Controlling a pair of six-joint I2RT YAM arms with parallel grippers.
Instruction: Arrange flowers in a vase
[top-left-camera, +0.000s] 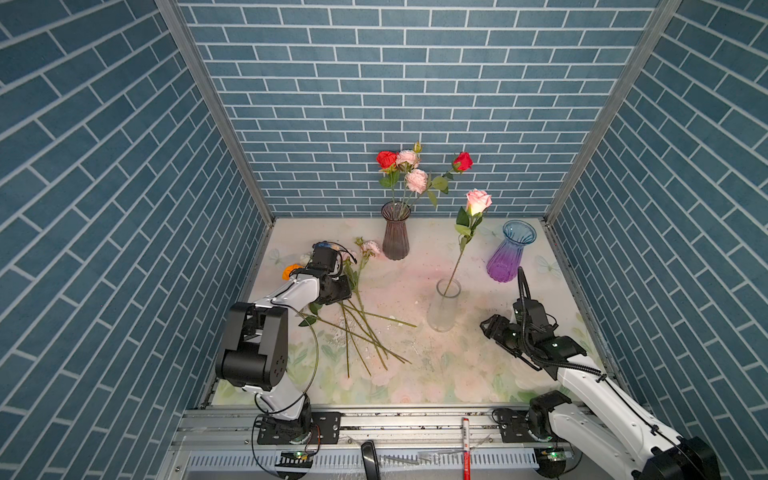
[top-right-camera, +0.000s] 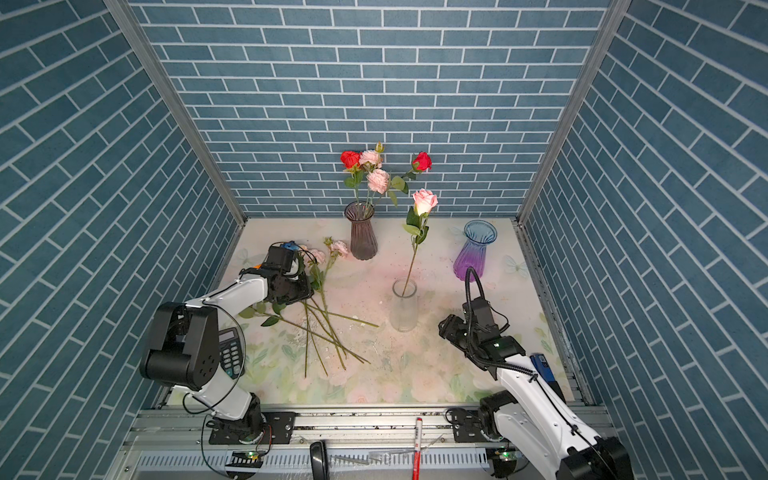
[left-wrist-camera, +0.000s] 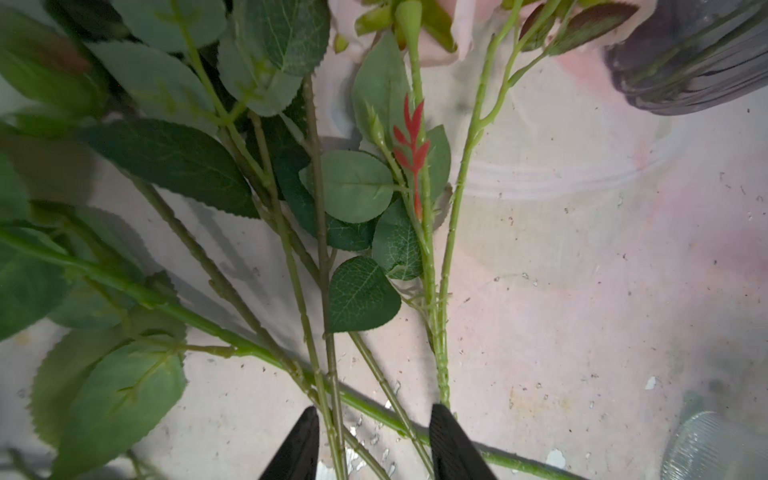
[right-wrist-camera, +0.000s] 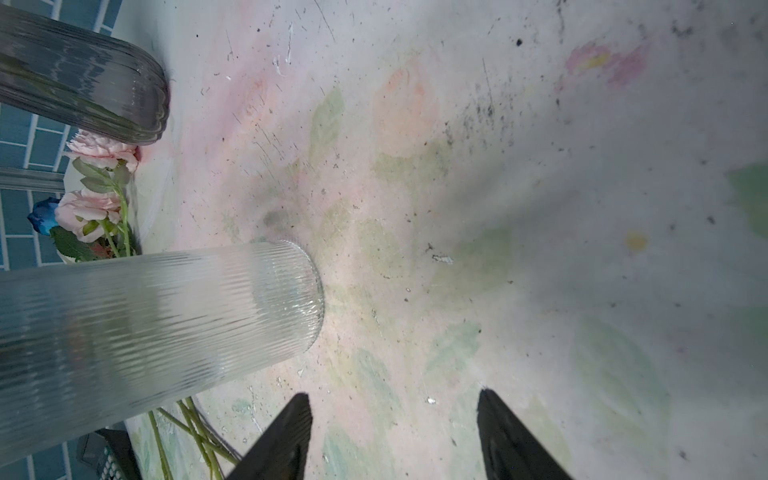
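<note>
My left gripper is open above the loose flowers on the left, its fingertips over crossing green stems (left-wrist-camera: 448, 336), holding none. My right gripper stands open over bare table, right of the clear ribbed vase (right-wrist-camera: 224, 312). That vase holds one pale pink rose (top-left-camera: 478, 202), leaning right. Behind it the smoky ribbed vase (top-left-camera: 397, 240) holds red and pink roses (top-right-camera: 378, 181). The loose flower heads are partly hidden under my left arm in both top views.
An empty blue-purple vase (top-left-camera: 508, 256) stands at the back right. A keypad-like device (top-right-camera: 231, 352) lies at the left edge and a blue object (top-right-camera: 542, 369) at the right edge. The front middle is mostly clear.
</note>
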